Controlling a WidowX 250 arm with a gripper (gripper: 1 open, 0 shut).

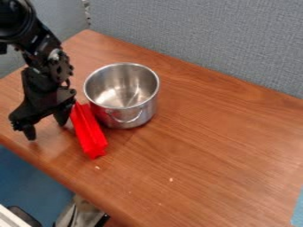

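Note:
My black gripper (46, 128) is low over the left end of the wooden table, its fingers apart and pointing down, with nothing visible between them. A long red plastic object (90, 136) lies just right of it, angled toward the near edge. Beside that, a steel pot (122, 96) with a wire handle stands upright, empty.
The right and middle of the table (213, 151) are clear. A grey padded wall (201, 35) runs behind the table. The near left edge drops to a blue floor, with some clutter at the bottom left.

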